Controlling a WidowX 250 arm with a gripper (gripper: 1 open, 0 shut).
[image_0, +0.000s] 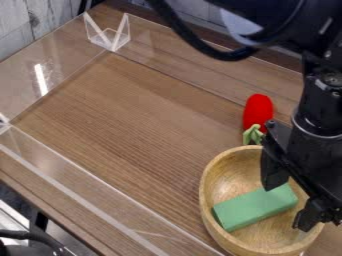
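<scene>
My gripper (293, 188) is over the right side of a yellow bowl (218, 175) at the lower right, its black body covering much of that side; it is open. A green block (251, 208) lies in the bowl, left of and below the gripper's fingers. A red object (259, 110) with a green part below it lies on the table behind the bowl, partly hidden by the arm.
The wooden table (114, 130) is bare across its middle and left. A clear V-shaped plastic piece (107, 32) stands at the back left. Dark cables run at the lower left edge and across the top.
</scene>
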